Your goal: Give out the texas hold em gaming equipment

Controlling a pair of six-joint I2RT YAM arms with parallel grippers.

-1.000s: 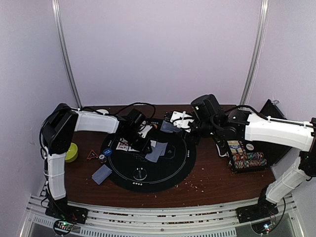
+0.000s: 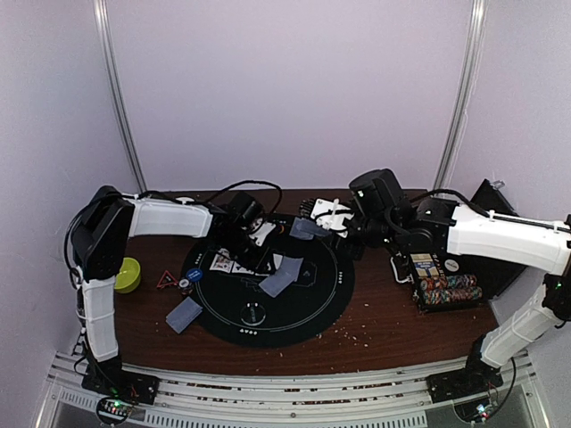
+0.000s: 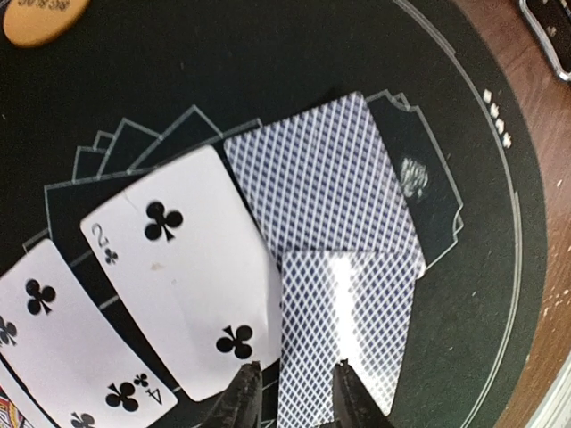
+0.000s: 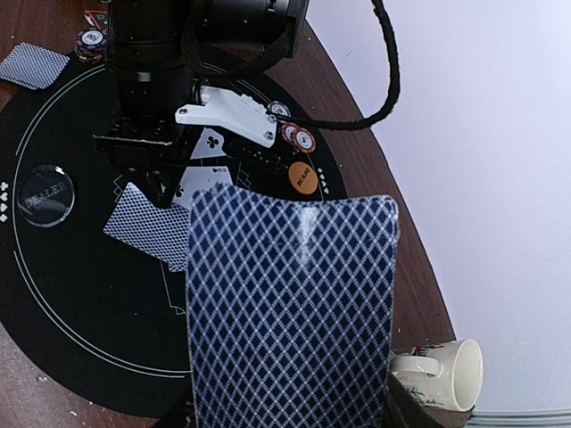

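Observation:
My left gripper stands part open over the table mat, its two fingers apart above a face-down blue-patterned card [image 3: 335,330]. That card overlaps another face-down card [image 3: 326,174]. Left of them lie a face-up two of clubs [image 3: 183,267] and a four of clubs [image 3: 76,339]. Shut on a blue-backed card deck [image 4: 290,312], my right gripper holds it upright; in the top view this deck [image 2: 308,229] is over the mat's far right. Another face-down card [image 2: 184,315] lies at the mat's front left.
A clear dealer disc [image 2: 253,314] and an orange chip [image 4: 302,177] lie on the black mat [image 2: 312,312]. Blue chips [image 2: 194,275] and a green bowl [image 2: 128,275] are at left. An open chip case [image 2: 448,290] stands right; a white mug [image 4: 442,374] is near the wall.
My left arm drew back to the left. The right arm and its deck have hardly moved.

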